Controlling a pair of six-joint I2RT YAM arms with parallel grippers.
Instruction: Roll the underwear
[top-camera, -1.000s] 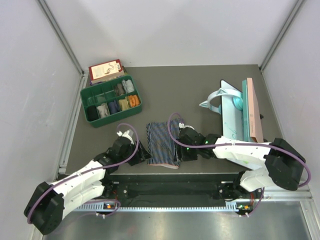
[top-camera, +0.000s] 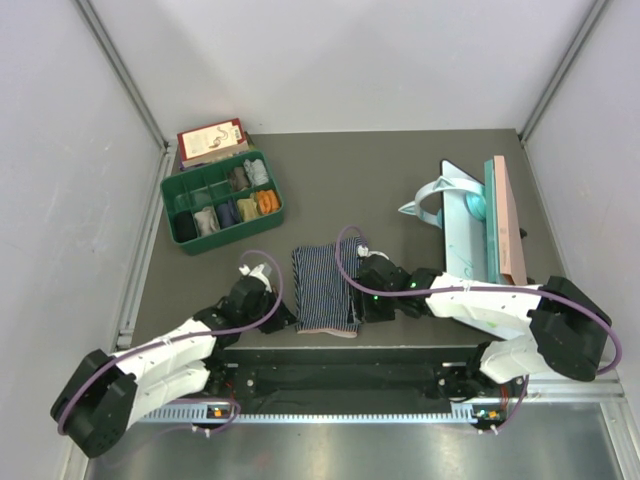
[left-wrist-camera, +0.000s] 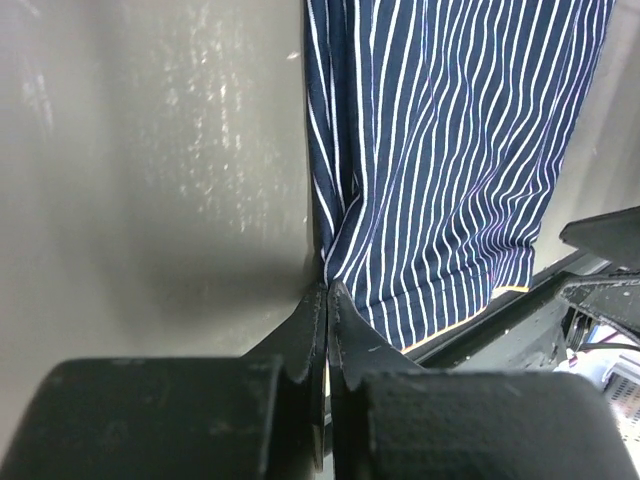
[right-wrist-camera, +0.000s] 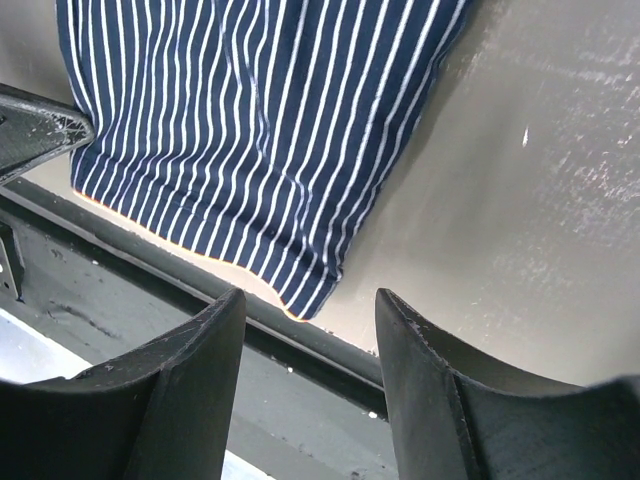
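Navy-and-white striped underwear (top-camera: 322, 280) lies spread flat near the table's front edge, between the two arms. In the left wrist view its fabric (left-wrist-camera: 440, 160) has a folded, bunched left side, and my left gripper is shut right at that edge, near the lower hem; whether cloth is between its tips is hard to tell. My right gripper stands open over the opposite lower corner of the garment (right-wrist-camera: 250, 140), with the hem's corner between and just ahead of its fingertips.
A green divided bin (top-camera: 180, 195) with rolled garments stands back left, a box (top-camera: 210, 135) behind it. A white board with upright panels (top-camera: 505, 215) and a light blue item (top-camera: 430, 200) occupy the right. The back middle of the table is clear.
My left arm has shifted slightly at the garment's left edge. The right arm looks unmoved, and the underwear lies much as before.
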